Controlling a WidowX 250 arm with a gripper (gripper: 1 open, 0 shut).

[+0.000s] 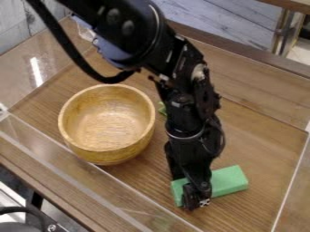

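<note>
My black gripper (195,181) reaches down from the top to a light green rectangular block (223,183) on the wooden table, at the lower right. Its fingertips are at the block's left part and hide some of it. Whether they are closed on it is hard to tell. A wooden bowl (94,127) sits to the left of the gripper, apart from the block.
A small green object, largely hidden by the arm, lies just right of the bowl. The table (255,136) is clear to the right. Clear panels edge the table at the left and right.
</note>
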